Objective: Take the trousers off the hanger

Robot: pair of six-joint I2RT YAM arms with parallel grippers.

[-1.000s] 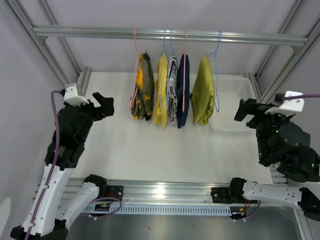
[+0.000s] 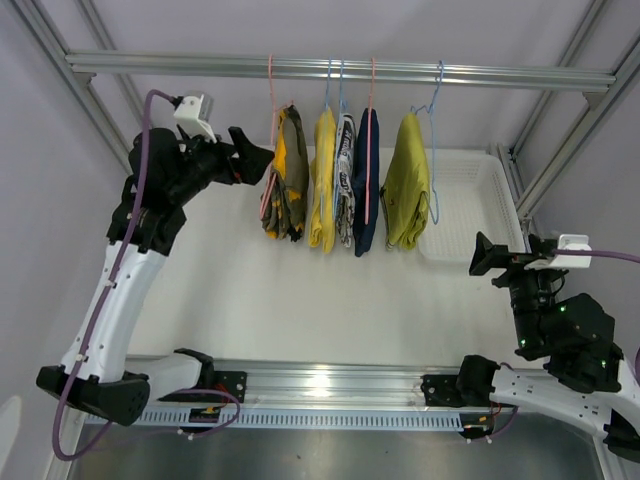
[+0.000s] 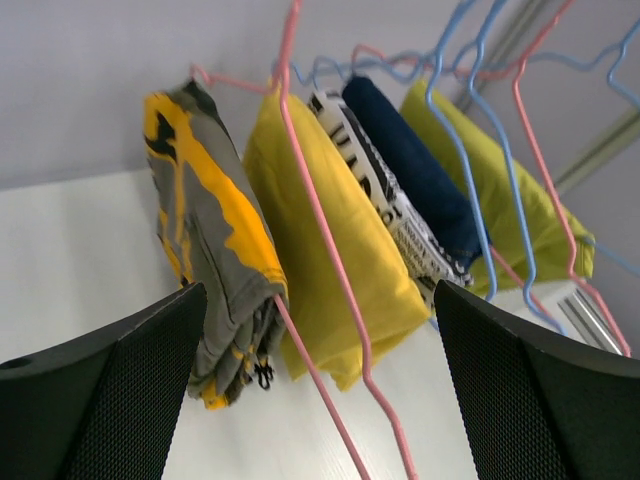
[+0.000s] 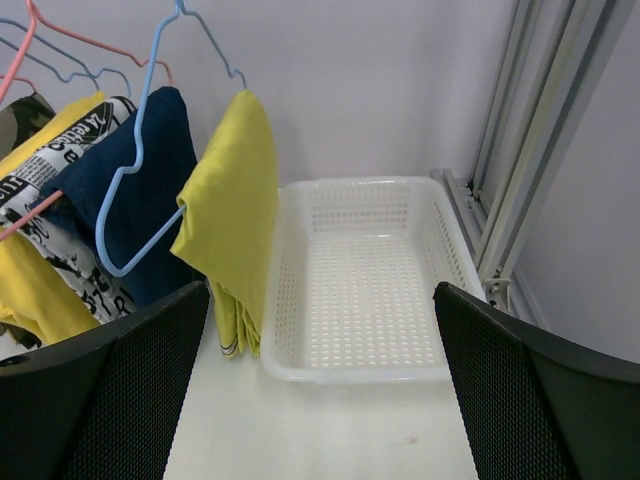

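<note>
Several folded trousers hang on pink and blue hangers from the rail (image 2: 200, 67): camouflage (image 2: 292, 175), yellow (image 2: 324, 180), black-and-white patterned (image 2: 345, 175), navy (image 2: 364, 185) and olive-yellow (image 2: 407, 185). My left gripper (image 2: 257, 156) stands open just left of the camouflage pair; in the left wrist view that pair and its pink hanger (image 3: 338, 270) lie ahead between its fingers, not held. My right gripper (image 2: 497, 256) is open, below and right of the olive pair (image 4: 230, 190), with nothing between its fingers.
A white basket (image 2: 467, 195) sits at the back right, behind and beside the olive trousers. The white floor below the hanging clothes is clear. Metal frame posts and grey walls bound both sides.
My left arm has risen toward the rail and moved right, closer to the camouflage trousers. My right gripper moved slightly down. The trousers hang unchanged.
</note>
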